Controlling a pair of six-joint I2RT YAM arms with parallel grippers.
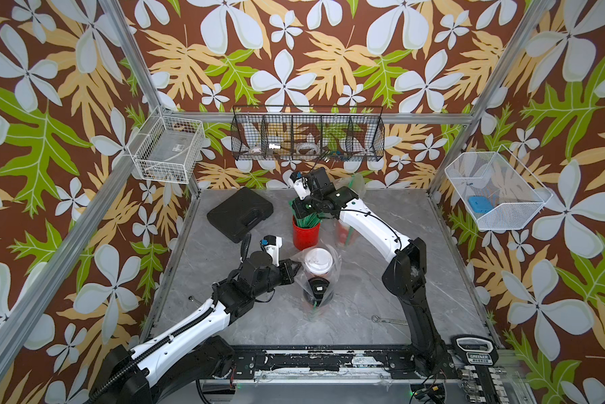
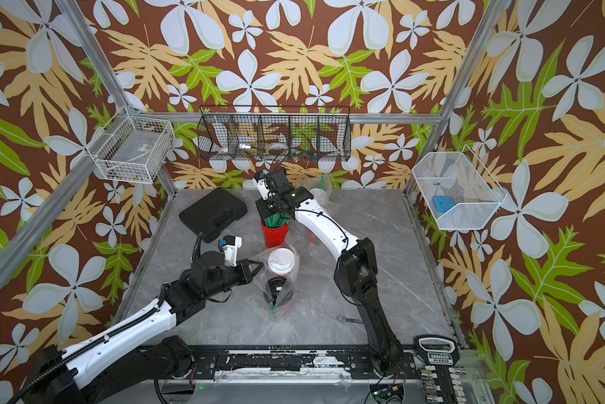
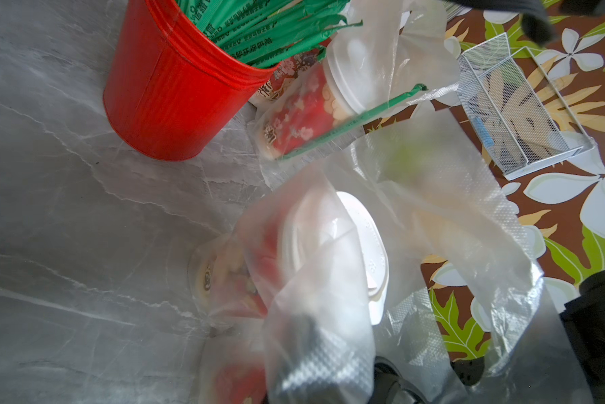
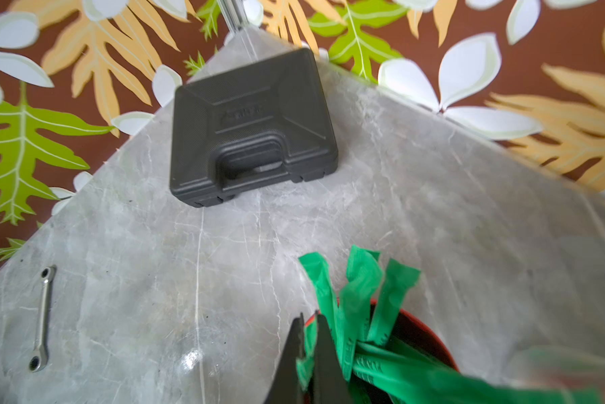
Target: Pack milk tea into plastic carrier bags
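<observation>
A clear plastic bag (image 1: 336,259) on the table surrounds a white-lidded milk tea cup (image 1: 317,258) and a black-lidded cup (image 1: 317,289). My left gripper (image 1: 294,270) is at the bag's left edge; its grip on the plastic cannot be made out. Behind stands a red bucket (image 1: 305,235) of green-wrapped straws (image 4: 359,296). Over its mouth, my right gripper is shut on one green straw (image 4: 305,371), beside others still in the bucket. A second bagged cup (image 3: 309,111) with a straw leaning along it stands right of the bucket.
A black case (image 1: 240,214) lies at the back left. Wrenches (image 1: 388,320) lie near the front right and at left. Wire baskets (image 1: 307,134) hang on the walls. The table's right side is open.
</observation>
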